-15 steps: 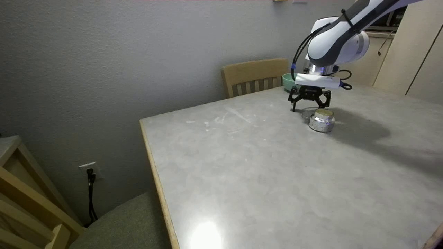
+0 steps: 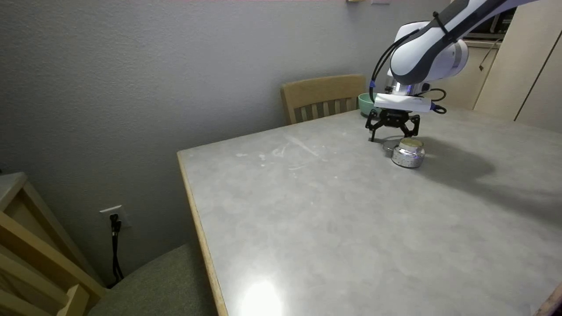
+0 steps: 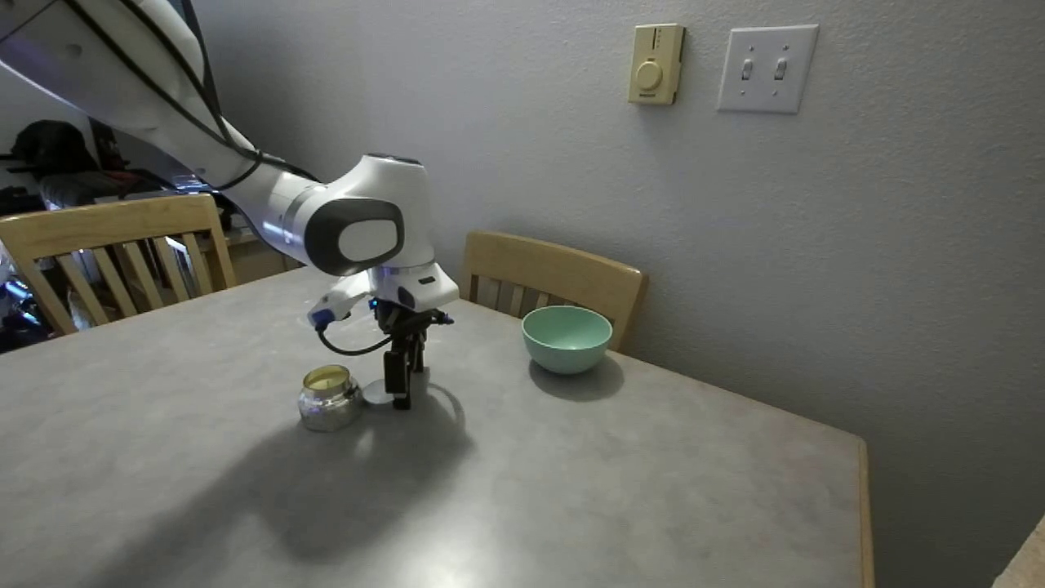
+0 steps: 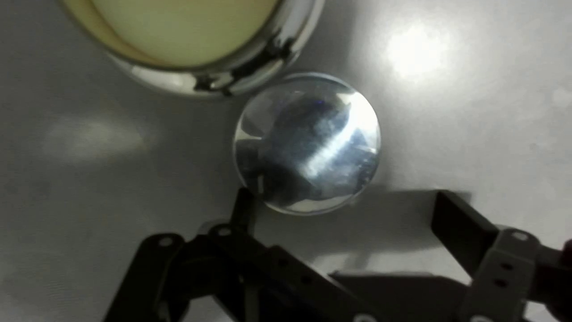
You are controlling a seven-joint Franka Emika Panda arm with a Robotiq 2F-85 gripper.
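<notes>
A silvery candle jar (image 2: pixel 408 153) with pale yellow wax stands upright on the table; its near part fills the top left of the wrist view. Beside it lies a round, shiny silver lid (image 4: pixel 308 145), flat on the table. My gripper is open low over the table, its fingers wide apart and nothing clasped between them. In the wrist view the left fingertip is at the lid's lower left edge, while the right fingertip (image 4: pixel 456 220) is well clear of it. Whether the left one touches the lid, I cannot tell.
A mint green bowl (image 3: pixel 567 339) sits empty near the wall-side edge of the table (image 3: pixel 705 461). Wooden chairs stand behind that edge and at the far left. Much of the tabletop is bare.
</notes>
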